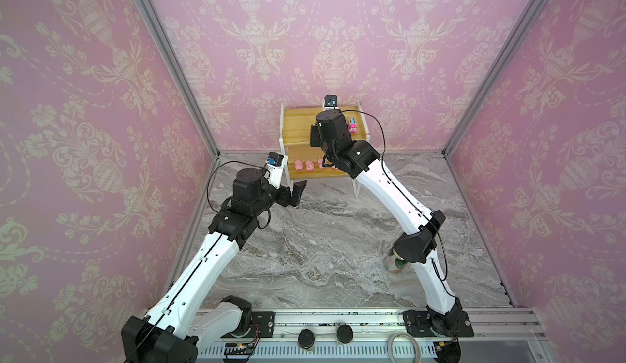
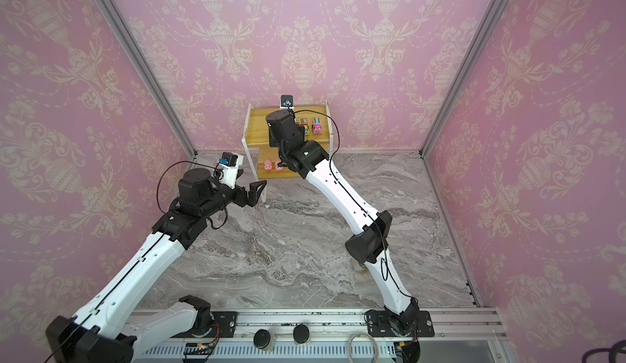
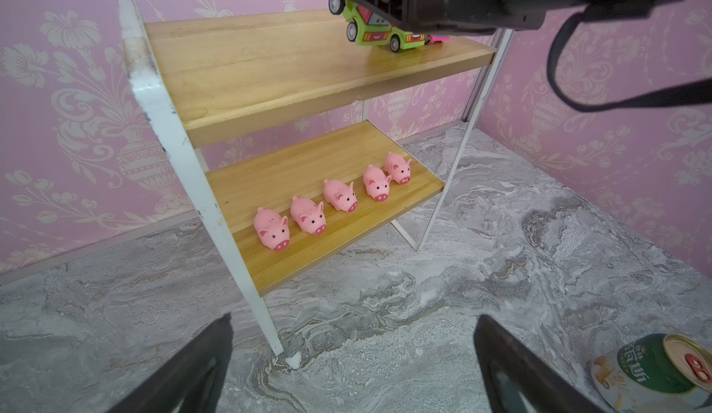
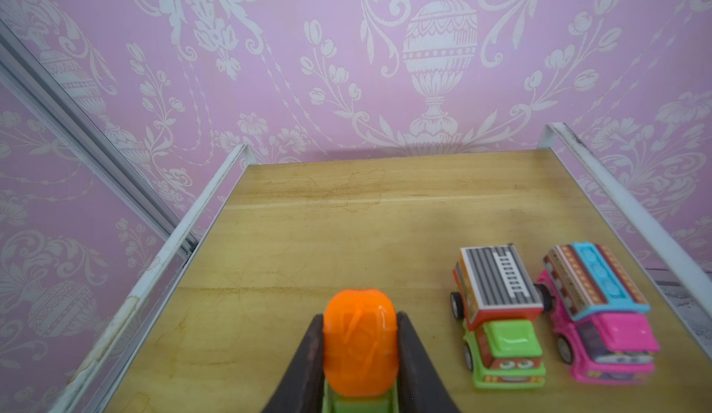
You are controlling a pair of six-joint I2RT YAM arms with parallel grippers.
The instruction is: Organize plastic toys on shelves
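Note:
In the right wrist view, my right gripper is shut on a toy vehicle [image 4: 360,331] with a rounded orange top and a green lower part. It is over the front of the top shelf [image 4: 333,242]; whether the toy touches the wood cannot be told. To its right stand a green truck [image 4: 508,353] with a striped orange-red load and a pink truck [image 4: 612,339], side by side. Several pink pigs [image 3: 340,195] line the lower shelf [image 3: 274,183]. My left gripper stands open and empty, low and left of the rack.
White side frames [image 4: 167,257] bound the top shelf. Its left and back areas are bare. A tin can [image 3: 652,368] stands on the marbled table [image 3: 371,339], beneath the right arm. The table's middle is clear.

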